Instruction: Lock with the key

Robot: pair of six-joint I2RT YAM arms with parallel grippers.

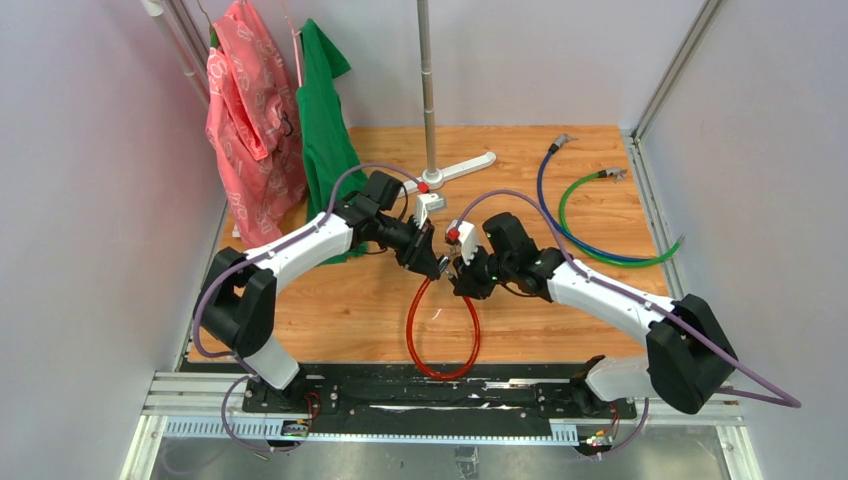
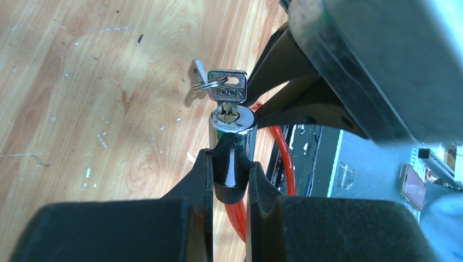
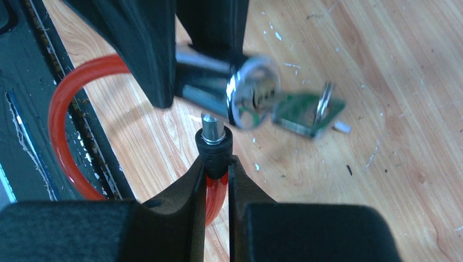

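Observation:
The red cable lock (image 1: 411,325) is bent into a loop over the table's front part. In the left wrist view its chrome barrel (image 2: 233,164) stands between the fingers of my left gripper, which press on both sides. A key (image 2: 228,90) marked LOCK, with a small ring, sits in the barrel's top. My right gripper is shut on the cable's black-collared end (image 3: 214,150). Its silver pin (image 3: 213,130) points up at the barrel's side; whether its tip has entered the barrel cannot be told. The key looks blurred in the right wrist view.
A blue cable lock (image 1: 541,190) and a green one (image 1: 563,212) lie at the right. Behind my left arm hang a green cloth (image 1: 322,130) and a pink one (image 1: 250,120). A white stand base (image 1: 468,167) rests at the back.

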